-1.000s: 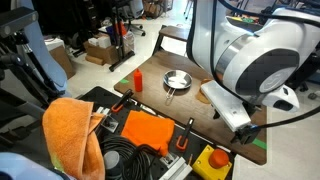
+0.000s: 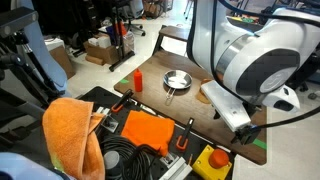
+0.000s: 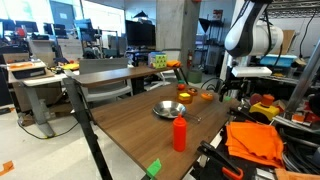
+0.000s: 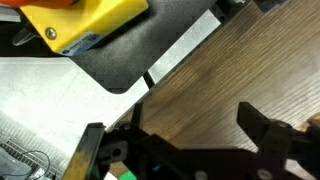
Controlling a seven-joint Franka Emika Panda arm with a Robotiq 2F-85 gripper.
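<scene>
My gripper stands open above the wooden table, with bare wood showing between its black fingers. In exterior view 1 the gripper (image 2: 243,133) hangs below the white arm, over the table's near right part. A silver pan (image 2: 177,79) with a handle rests on the table to the left of the arm, empty as far as I can see. To the left of it a red bottle (image 2: 138,80) stands upright near the table's left edge. In exterior view 2 the pan (image 3: 170,109) lies behind the red bottle (image 3: 179,133). Orange and yellow items (image 3: 186,98) sit farther back.
A yellow box with a red button (image 2: 218,158) stands on the base beside the table's near edge. Orange cloths (image 2: 148,130) and black cables (image 2: 130,158) lie to the left of it. Clear wood (image 3: 130,118) surrounds the pan.
</scene>
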